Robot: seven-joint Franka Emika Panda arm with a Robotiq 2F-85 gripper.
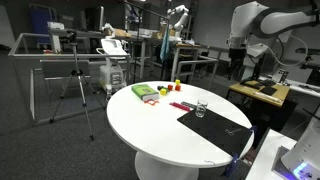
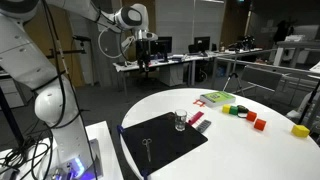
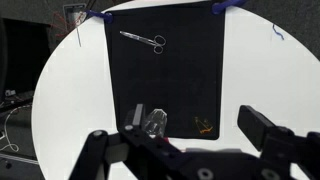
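My gripper [image 1: 237,73] hangs high over the black mat on the round white table, pointing down. In the wrist view its two fingers stand wide apart, so the gripper is open with nothing between them. Below lies a black mat [image 2: 165,142]. On the mat stands a clear glass [image 2: 180,120], upright; in the wrist view this glass [image 3: 155,122] shows close beside the left finger, well beneath it. Scissors [image 3: 143,41] lie on the mat toward the clamped edge. A small thin orange-brown item [image 3: 203,125] also rests there, too small to make out.
Past the mat lie a red and grey object [image 2: 203,127], a green box [image 2: 215,99] and several red and yellow blocks [image 2: 259,125]. Purple clamps [image 3: 229,4] grip the table edge. Bare table [image 1: 140,118] lies to the left of the mat.
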